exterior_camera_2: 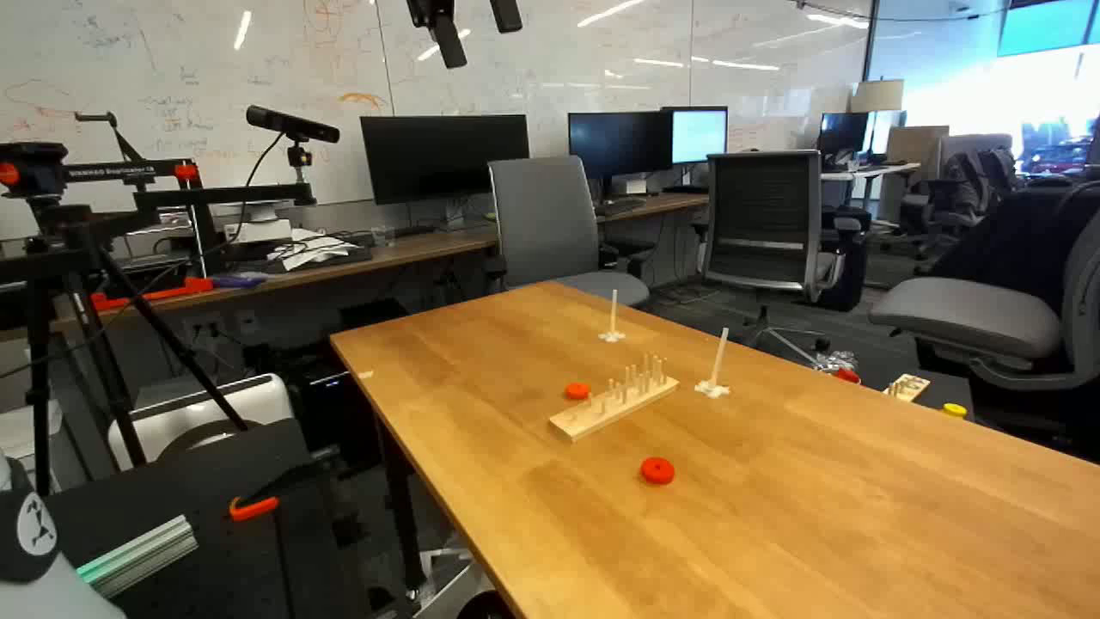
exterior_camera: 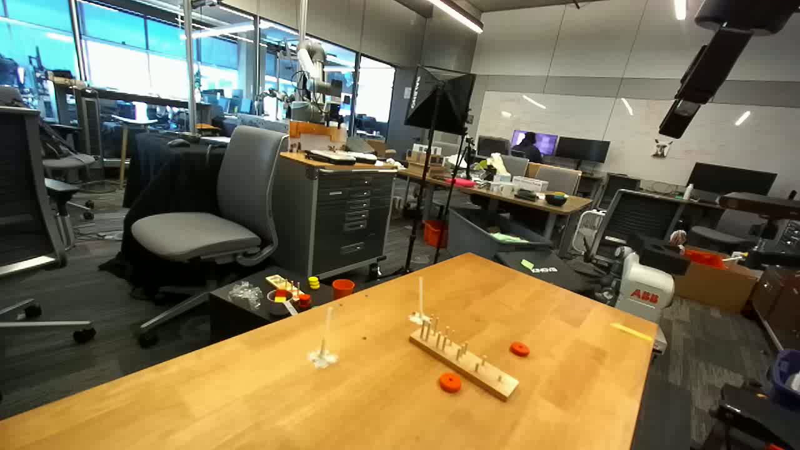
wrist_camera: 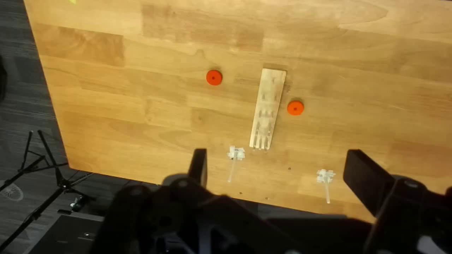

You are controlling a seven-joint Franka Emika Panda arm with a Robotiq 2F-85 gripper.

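Note:
My gripper is open, its two dark fingers wide apart with nothing between them. It hangs high above the table; only its fingers [exterior_camera_2: 449, 43] show at the top of exterior view 2. Below lies a wooden board [exterior_camera: 465, 365] with rows of short pegs, several of them standing up. One orange-red disc [wrist_camera: 214, 77] with a centre hole rests left of the board in the wrist view. Another orange-red disc [wrist_camera: 295, 107] lies close by its right side. Two thin pale posts stand upright on white taped bases, one post [exterior_camera: 420, 296] near the board's end, the other post [exterior_camera: 327, 334] farther off.
The wooden table [exterior_camera: 225, 397] is otherwise mostly bare, with wide free room around the board. Beyond its edge, a low dark stand holds a second peg board [exterior_camera: 285, 286], yellow pieces [exterior_camera: 313, 282] and an orange cup [exterior_camera: 342, 288]. Chairs and a tripod light stand surround the table.

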